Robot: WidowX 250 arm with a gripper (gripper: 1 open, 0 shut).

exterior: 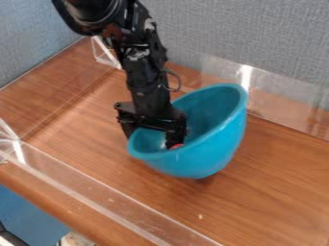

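My black gripper (162, 135) reaches down into a blue plastic bowl (213, 149) in the middle of the view, its lower part inside the bowl near the left rim. A small reddish object (176, 146) shows at the bowl's bottom beside the fingertips, mostly hidden by the gripper. The fingers are too dark and covered to tell whether they are open or shut. The bowl's rim is higher on the right side.
The wooden table (270, 202) is clear around the bowl. Transparent low walls line its edges, at the front left and along the back, before grey textured panels.
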